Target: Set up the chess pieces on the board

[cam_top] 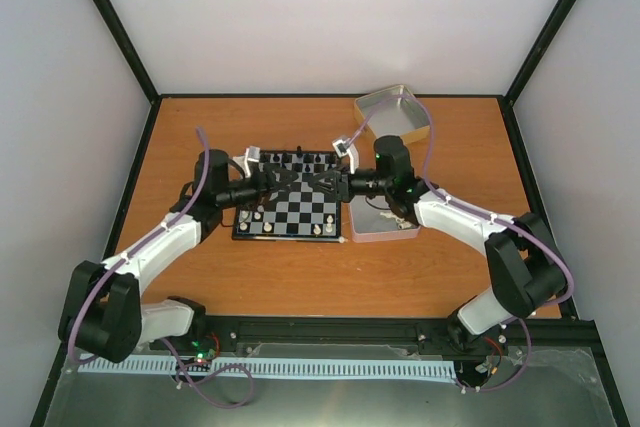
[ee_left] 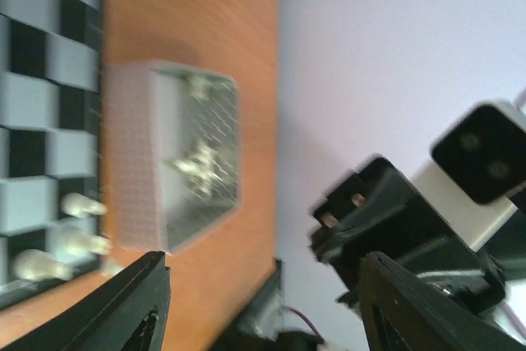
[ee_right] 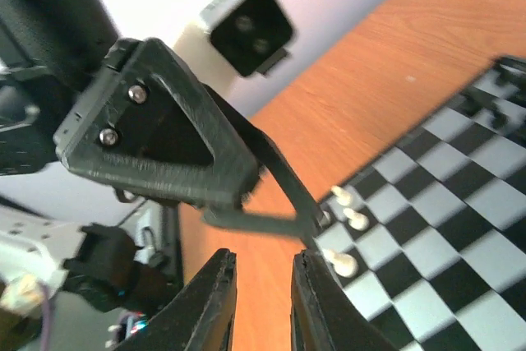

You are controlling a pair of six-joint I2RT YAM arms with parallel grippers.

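Observation:
The checkered board (cam_top: 299, 209) lies mid-table, black pieces along its back and white pieces (ee_left: 43, 265) at its near side. Both grippers hover over it, facing each other. My left gripper (cam_top: 285, 176) stands open; its fingers show wide apart in the left wrist view, nothing between them. My right gripper (cam_top: 320, 180) has its fingertips apart, low in the right wrist view, with no piece visible between them. A pink box (ee_left: 131, 154) to the board's right holds loose white pieces (ee_left: 201, 166).
An empty tan box (cam_top: 410, 127) stands at the back right. The table (cam_top: 230, 277) is clear at the front and far left. The two arms are close to each other above the board.

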